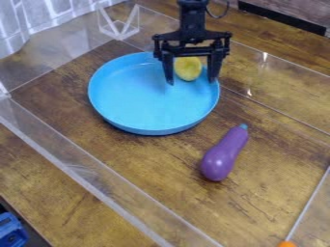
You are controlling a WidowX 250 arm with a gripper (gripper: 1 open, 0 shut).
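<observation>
My black gripper (192, 68) is at the back of the blue plate (142, 101), its two fingers apart on either side of a yellow round object (188, 71). The gripper partly hides that object, and I cannot tell whether the fingers touch it.
A purple eggplant (223, 154) lies on the wooden surface right of and in front of the plate. A small orange object (288, 243) shows at the bottom right, a blue item (10, 232) at the bottom left. Clear walls border the left.
</observation>
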